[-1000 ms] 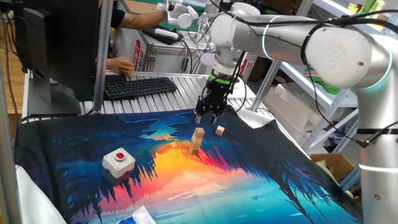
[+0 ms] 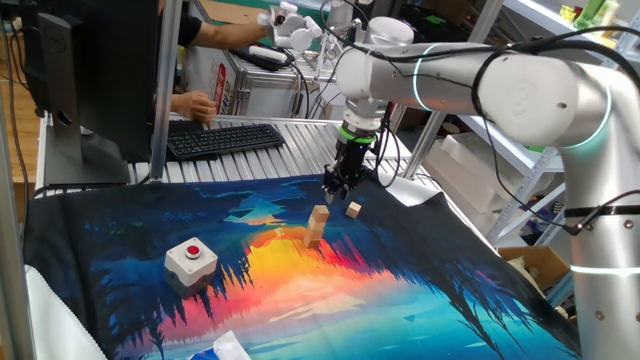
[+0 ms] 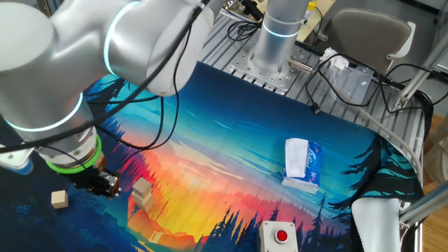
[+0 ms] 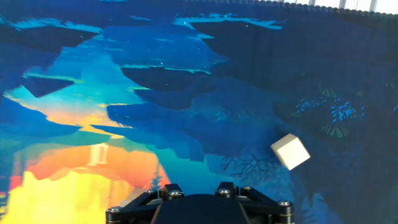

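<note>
A single wooden cube (image 2: 354, 210) lies on the printed cloth; in the wrist view the same cube (image 4: 290, 152) sits right of centre, ahead of the fingers. Beside it, a small stack of wooden blocks (image 2: 317, 226) stands upright, seen from above in exterior view 2 as the stacked blocks (image 3: 143, 192). My gripper is open, its fingers apart at the bottom of the wrist view with nothing visible between them. From outside, the gripper (image 2: 338, 190) hangs behind the stack and the cube, touching neither. A pale block (image 4: 132, 196) is partly hidden by the left finger.
A grey box with a red button (image 2: 191, 263) stands on the cloth at the left. A tissue pack (image 3: 302, 165) lies at the side nearer the robot's base. Beyond the cloth are a keyboard (image 2: 225, 141), a monitor and a person's hand (image 2: 194, 106).
My gripper has shifted slightly to the right and turned, so its fingers look closer together from exterior view 1. The cube, the stack and the button box stay where they were.
</note>
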